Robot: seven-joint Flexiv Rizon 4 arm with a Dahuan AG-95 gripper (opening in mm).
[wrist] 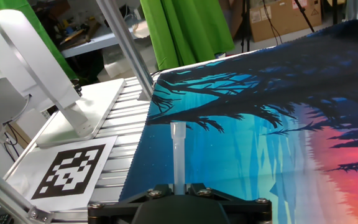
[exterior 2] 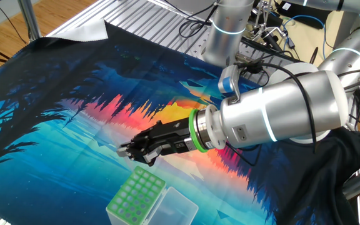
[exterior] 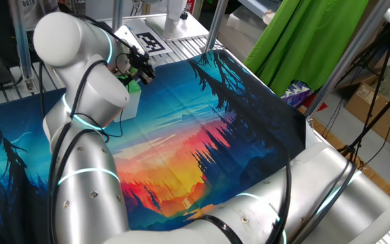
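A translucent, slender plastic tube [wrist: 178, 152] stands out from between the fingers of my gripper in the wrist view; the fingers are shut on it. Seen from exterior view 2, the black gripper [exterior 2: 125, 151] hangs over the cloth, just beyond a green-topped rack [exterior 2: 137, 195] with rows of round holes. In exterior view 1 the gripper [exterior: 145, 73] is near the far edge of the cloth, and the arm partly covers the rack [exterior: 128, 102]. The tube is too small to make out clearly in either exterior view.
Beside the rack lies a clear plastic lid or box [exterior 2: 175, 207]. A printed marker sheet [wrist: 73, 171] and a white stand [wrist: 82, 112] occupy the slatted table beyond the cloth. An upright metal post [wrist: 126, 46] rises at that edge. Most of the patterned cloth [exterior: 175, 156] is bare.
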